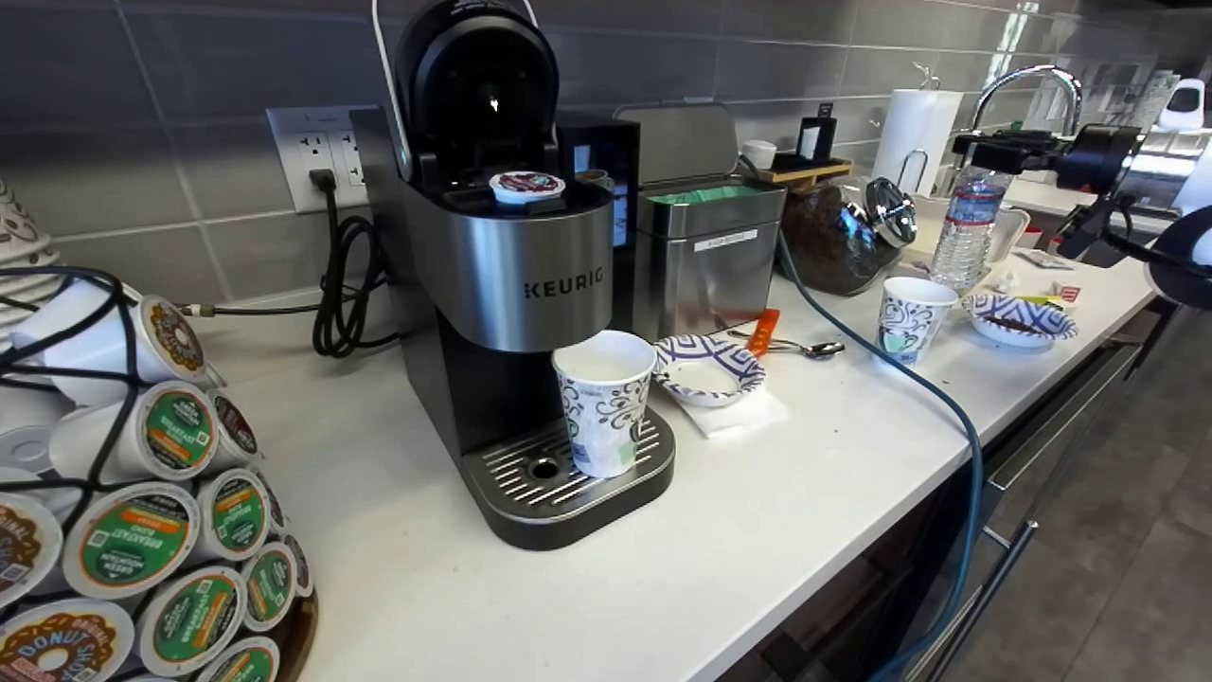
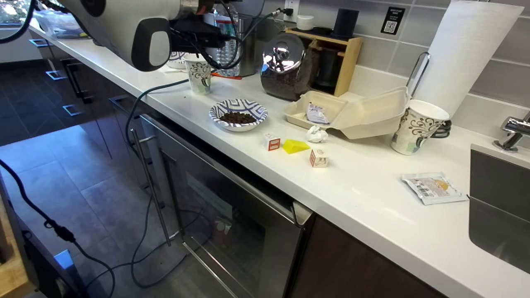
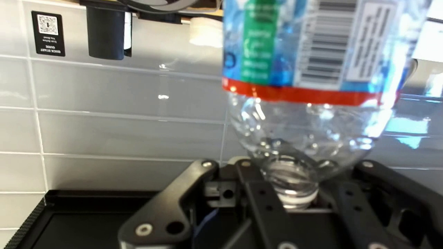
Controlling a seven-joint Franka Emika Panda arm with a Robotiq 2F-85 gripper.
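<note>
A clear water bottle (image 1: 971,222) with a blue and red label hangs cap end up, slightly tilted, in exterior view 1. My gripper (image 1: 990,148) is shut on its neck. In the wrist view the bottle (image 3: 307,95) fills the upper right, its neck between my gripper's (image 3: 290,182) dark fingers. The bottle's base is near a patterned paper cup (image 1: 912,318) and a bowl of dark bits (image 1: 1020,320); whether it touches the counter I cannot tell. In exterior view 2 the bottle (image 2: 227,49) is partly hidden by my arm and cables.
A Keurig machine (image 1: 528,267), lid raised, has a pod on top and a paper cup (image 1: 605,403) on its tray. A glass jar (image 2: 284,67), a takeout box (image 2: 370,119) and another cup (image 2: 420,124) stand along the counter. A blue hose (image 1: 960,415) crosses the edge.
</note>
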